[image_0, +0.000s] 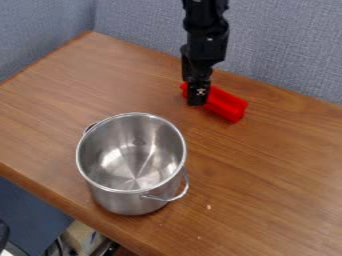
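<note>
My black gripper (198, 92) points down from the top centre, its fingers at the left end of a red bar-shaped object (225, 106) lying on the wooden table. The fingers stand open; whether they touch the red object is hard to tell. A shiny steel pot (131, 160) with two handles stands to the front left of the red object, empty.
The wooden table (267, 180) is clear to the right and at the back left. Grey padded walls (287, 50) rise behind it. A dark blue surface lies beyond the table's near left edge, with some cables below.
</note>
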